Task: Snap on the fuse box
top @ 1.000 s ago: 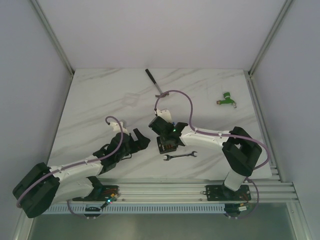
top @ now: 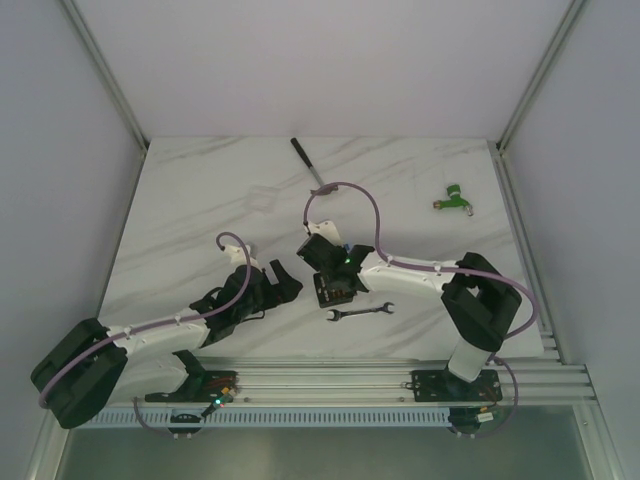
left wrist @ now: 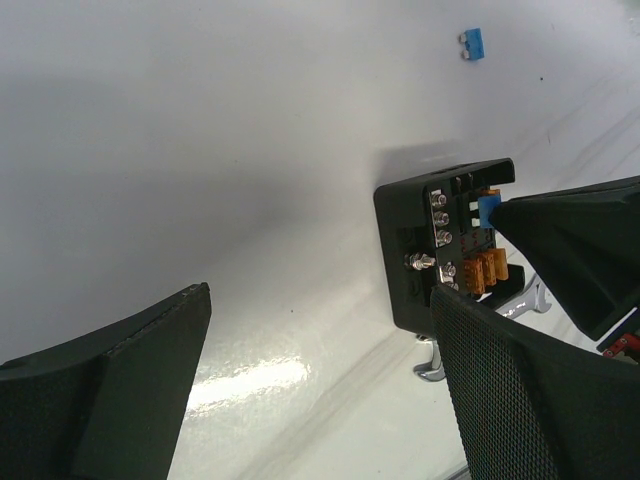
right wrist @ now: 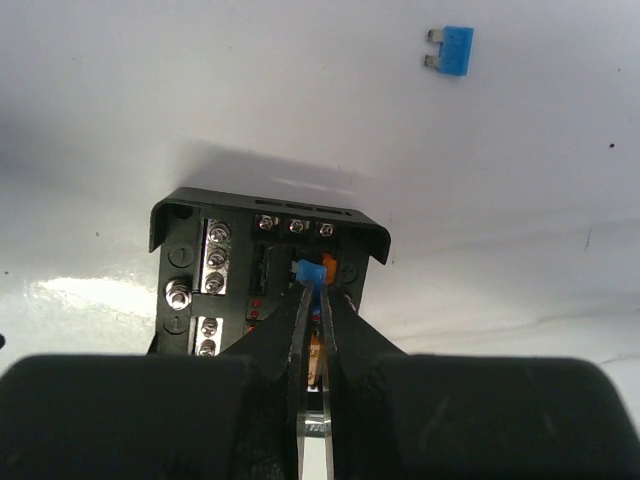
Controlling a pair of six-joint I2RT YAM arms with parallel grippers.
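Observation:
The black fuse box (right wrist: pixel 180 260) lies on the marble table, with orange fuses (left wrist: pixel 475 275) and metal screw terminals on it. My right gripper is over it, shut on a blue fuse (right wrist: pixel 309 270), which sits at the upper row of slots beside an orange fuse. From the side, in the left wrist view, this fuse (left wrist: pixel 488 210) is at the fingertips, inside the box outline. A second blue fuse (right wrist: pixel 455 50) lies loose beyond the box. My left gripper (top: pixel 282 280) stands open just left of the box, nothing between its fingers.
A wrench (top: pixel 360 311) lies in front of the box. A hammer (top: pixel 310 160) lies at the back, a green tap fitting (top: pixel 453 200) at the back right, and a faint clear item (top: pixel 262 198) at back left. The left of the table is mostly clear.
My left gripper has moved very slightly right and down in the top view. The right arm is nearly still, only its cable shifting a little.

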